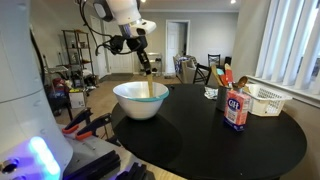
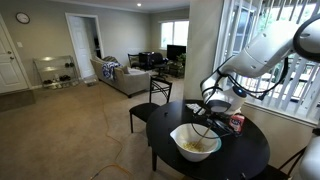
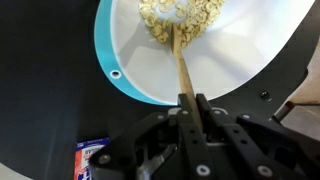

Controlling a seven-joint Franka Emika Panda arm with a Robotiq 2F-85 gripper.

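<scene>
My gripper is shut on a light wooden spoon, seen in the wrist view as a long straight handle. The spoon slants down into a white bowl with a light blue band, its far end meeting a heap of pale yellow pieces. Its head is not clearly visible. From the side, the gripper stands above the bowl, with the spoon dipping below the rim. The second exterior view shows the bowl on the near part of the table, yellow pieces inside.
A red and blue carton stands upright on the black round table. Behind it are a utensil holder and a white basket. The table's middle is clear.
</scene>
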